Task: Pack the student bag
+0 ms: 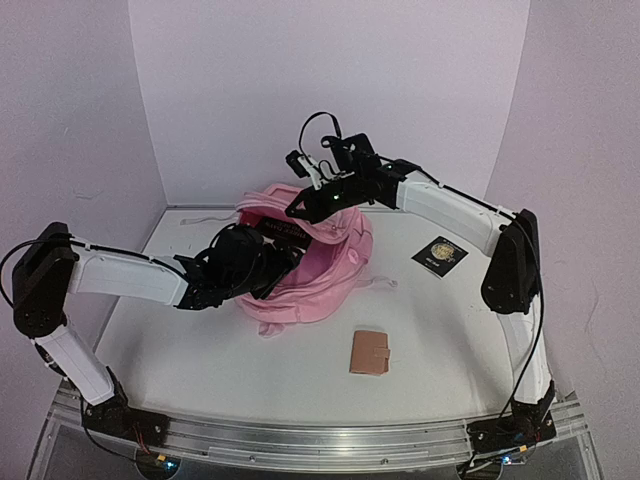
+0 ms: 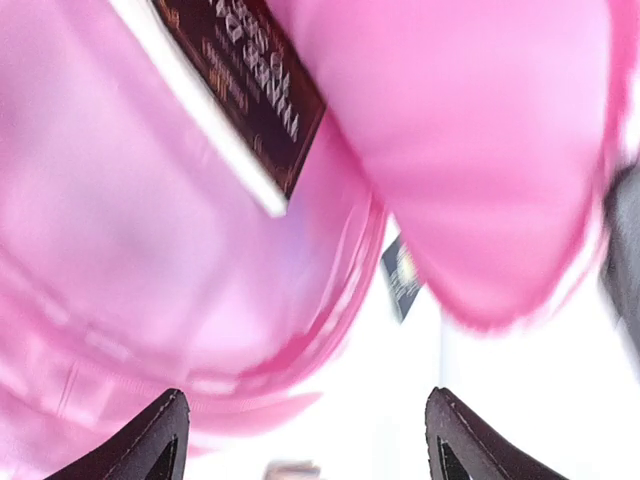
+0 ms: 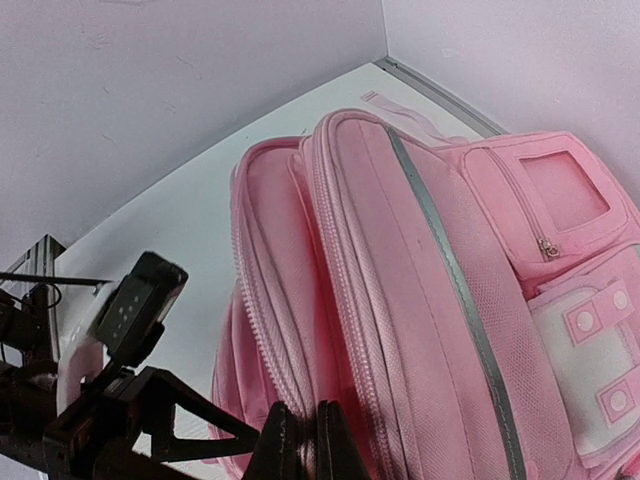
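Observation:
The pink bag [image 1: 345, 275] stands opened on the table, and a dark book [image 1: 285, 232] with light lettering rests inside it. In the left wrist view the same book [image 2: 262, 85] leans within the bag, apart from my left gripper, whose fingers are wide apart with nothing between them. That gripper [image 1: 285, 270] is over the bag's mouth in the top view. My right gripper is shut on the bag's zippered edge [image 3: 262, 300]. A black passport [image 1: 440, 256] lies right of the bag; a brown wallet [image 1: 370, 352] lies in front of it.
Bare white table [image 1: 230, 375] spreads across the front left and around the wallet. A bag strap [image 1: 375, 283] trails to the right. Walls enclose the back and both sides, and a metal rail [image 1: 320, 432] runs along the front.

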